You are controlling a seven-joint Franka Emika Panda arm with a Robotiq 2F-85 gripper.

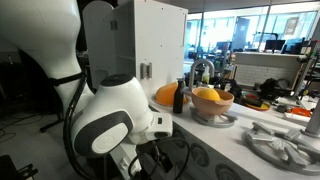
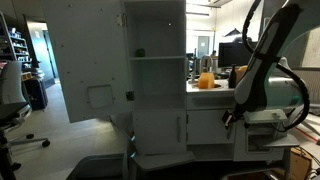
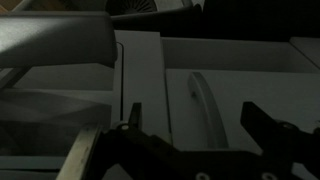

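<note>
Open and empty, my gripper shows at the bottom of the wrist view, its two dark fingers set wide apart. Beyond them a curved grey handle stands on a pale cabinet front and appears between the fingers. Whether either finger touches it cannot be told. In exterior view 2 the white arm reaches down from the right, in front of the low cabinets. The arm hides most of the gripper in exterior view 1.
Along the counter are an orange bowl, a dark bottle, a faucet and a grey rack. A tall white cabinet has its door swung wide. Open floor lies to the left.
</note>
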